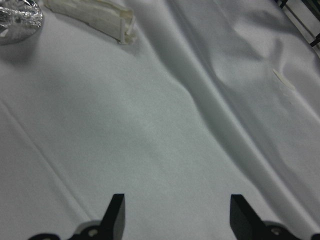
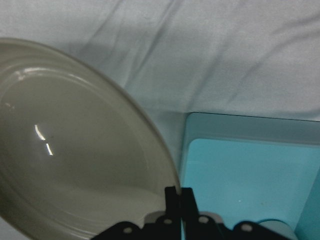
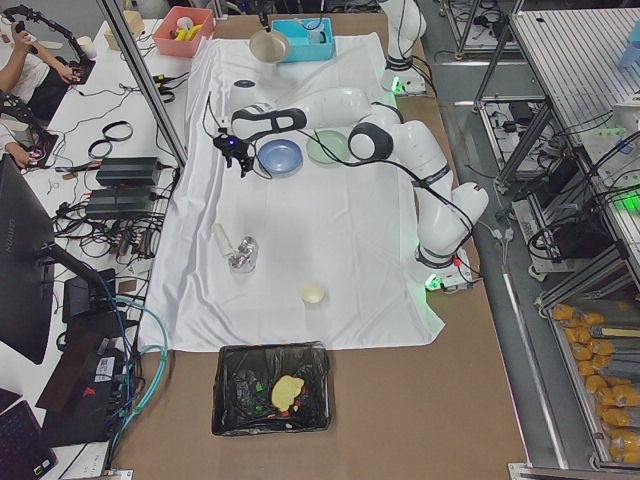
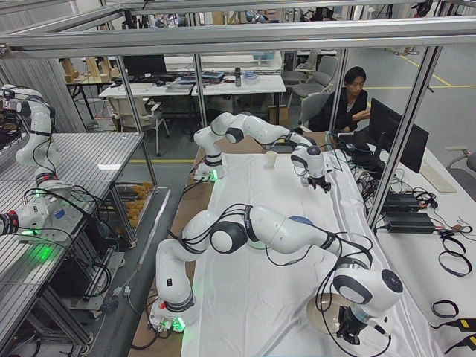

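Note:
My left gripper [image 3: 236,156] hangs open over the white cloth, left of the blue plate [image 3: 280,156] and green plate [image 3: 327,146]; only cloth lies between its fingers in the left wrist view. My right gripper is shut on the rim of a beige plate [image 2: 85,130], held beside and partly over the edge of a light blue bin [image 2: 240,180]. The bin is at the cloth's far end in the camera left view.
An off-white, paper-like roll, a crumpled foil item [image 3: 243,256] and a cream bowl [image 3: 312,293] lie on the near cloth. A black tray [image 3: 240,390] with food sits beyond it. A red bin [image 3: 205,30] stands back left.

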